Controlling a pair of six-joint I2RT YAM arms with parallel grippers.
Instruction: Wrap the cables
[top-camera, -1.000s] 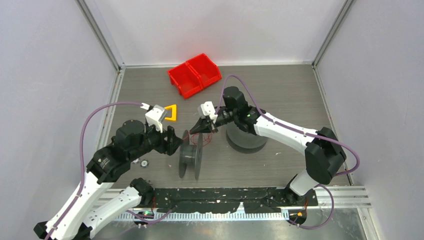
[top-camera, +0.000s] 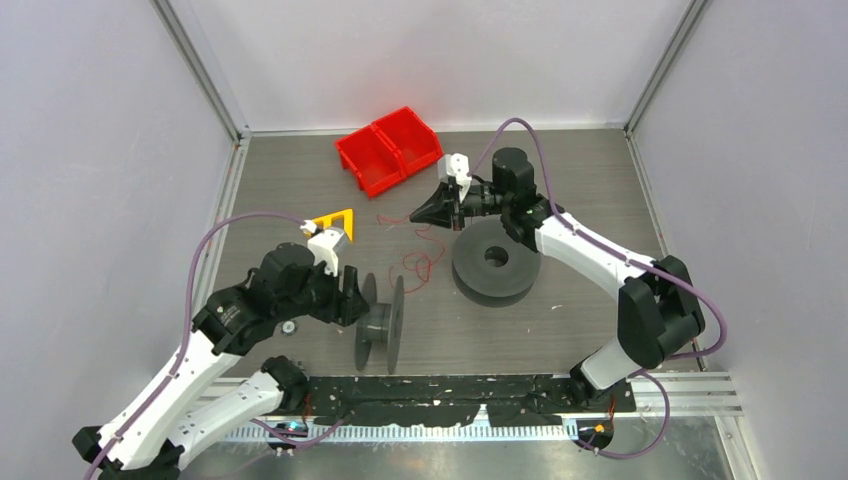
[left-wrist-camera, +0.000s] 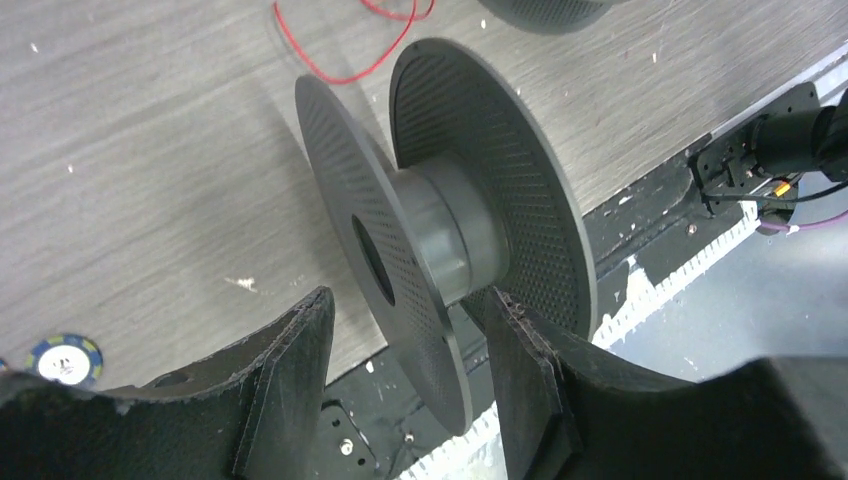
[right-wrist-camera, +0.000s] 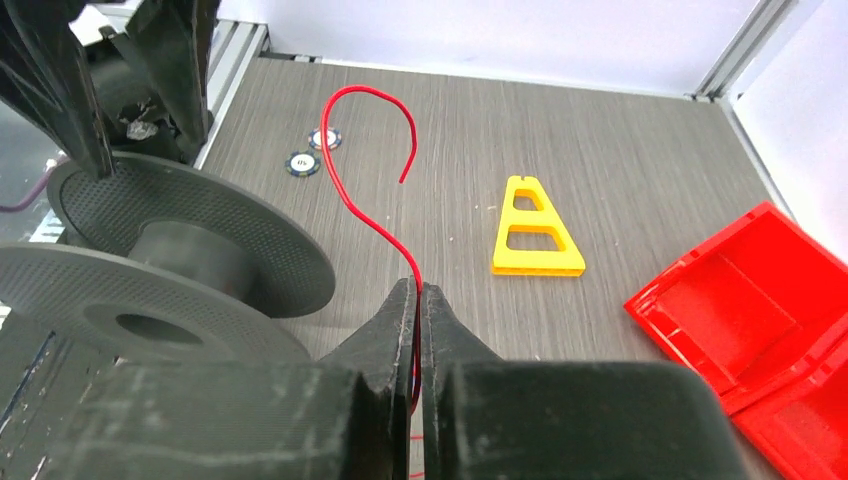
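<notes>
A grey spool (top-camera: 375, 320) stands on edge on the grey floor at front centre; in the left wrist view its two flanges (left-wrist-camera: 490, 190) and hub show. My left gripper (top-camera: 355, 300) hangs just above and left of it, fingers apart, nothing gripped, with the near flange between them in that view. My right gripper (top-camera: 418, 215) is raised behind the spool, shut on a thin red cable (right-wrist-camera: 390, 236), whose free end curls above the fingertips in the right wrist view. The rest of the cable (top-camera: 425, 265) lies loosely looped on the floor right of the spool.
A large grey disc (top-camera: 520, 270) lies to the right. A red two-bin box (top-camera: 370, 155) sits at the back, a yellow triangle piece (right-wrist-camera: 535, 260) left of centre, small chips (left-wrist-camera: 65, 360) at front left. The back right floor is clear.
My right gripper has moved back and to the right, away from the spool, with the cable. My left gripper has shifted slightly right and toward the front, over the spool.
</notes>
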